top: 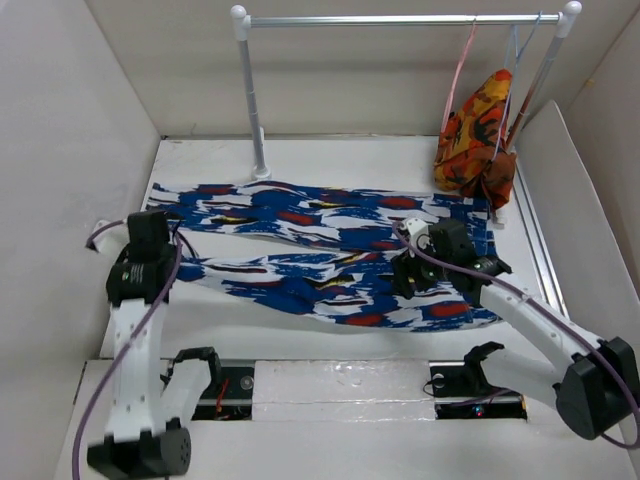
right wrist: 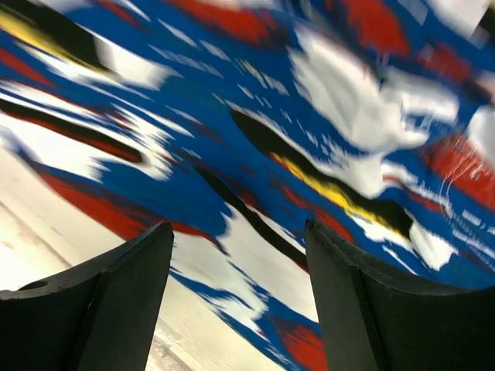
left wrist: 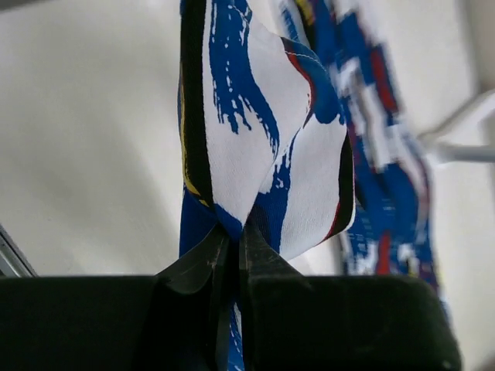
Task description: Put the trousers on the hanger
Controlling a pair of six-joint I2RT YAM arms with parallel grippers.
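Observation:
Patterned blue, white and red trousers (top: 300, 285) lie spread across the floor in the top view, the two legs pointing left and the waist end at the right. In the left wrist view my left gripper is shut on the end of the near trouser leg (left wrist: 247, 116), and the cloth bunches between its fingers. Over the trousers' right half hangs my right gripper, open, its fingers (right wrist: 131, 286) apart with cloth visible beyond them and none visibly pinched. A hanger for the trousers cannot be made out clearly.
A metal rail (top: 390, 20) on posts spans the back. At its right end hangs an orange camouflage garment (top: 475, 130), with a pink hanger (top: 461, 75) beside it. A side panel (top: 590, 220) bounds the right. Bare floor shows in front of the rail.

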